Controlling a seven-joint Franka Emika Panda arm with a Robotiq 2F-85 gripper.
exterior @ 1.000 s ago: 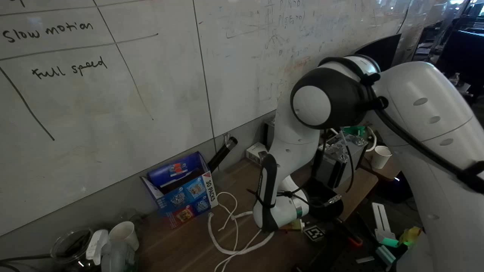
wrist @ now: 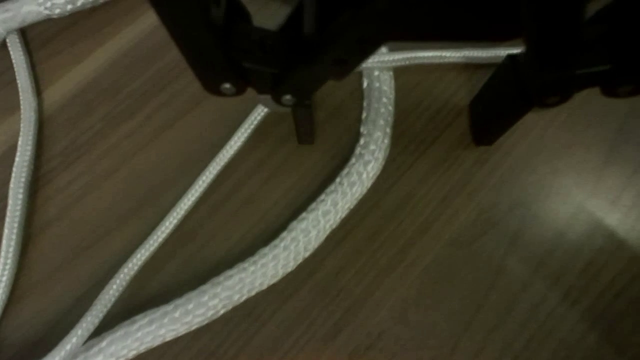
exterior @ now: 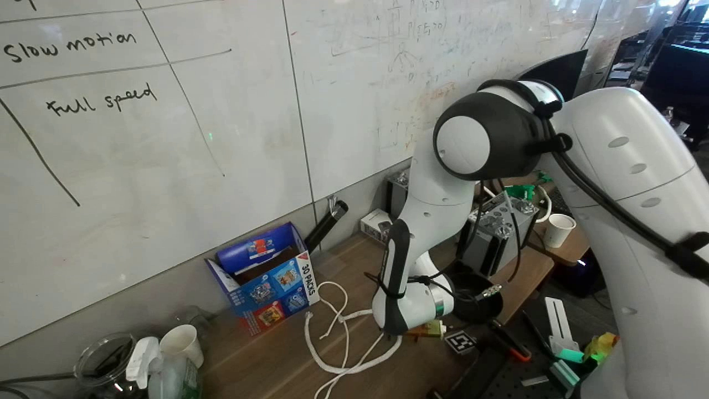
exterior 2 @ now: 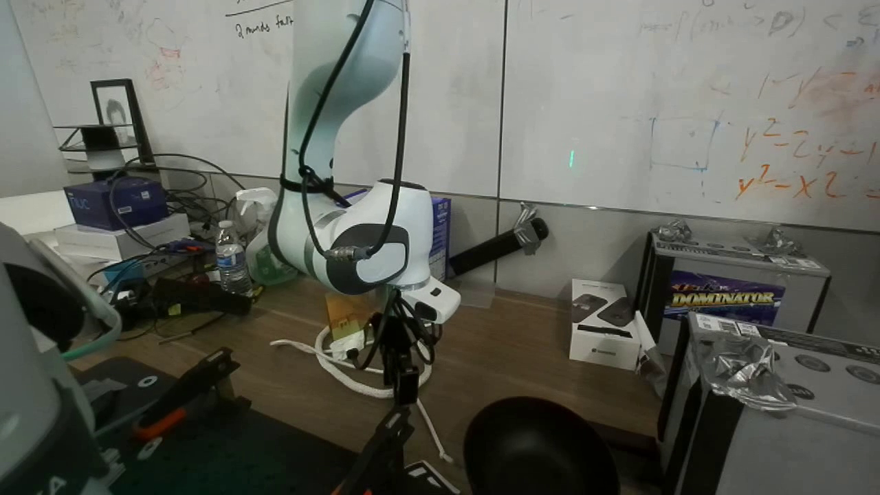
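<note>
White rope (wrist: 282,255) lies in loose curves on the wooden table, a thick braided length with thinner cord around it. In the wrist view my gripper is open, its fingers (wrist: 304,125) well apart. The thick rope passes through the gap between them without being clamped. A thin cord (wrist: 450,57) crosses higher up behind the fingers, partly covered by them. From exterior view 2, the dark gripper hangs over the table near the rope (exterior 2: 359,385); exterior view 1 hides it behind the arm's hand (exterior: 412,309).
A black pan (exterior 2: 540,449) stands close to the gripper. A yellow object (exterior 2: 346,317) sits beside the rope. Along the wall are a blue snack box (exterior: 272,289) and a small white box (exterior 2: 604,334); grey cases (exterior 2: 784,429) stand right. Table left of the white box is clear.
The arm has risen slightly, its elbow shifting a little up and right in exterior view 1. The visible rope lies the same. The scene looks brighter.
</note>
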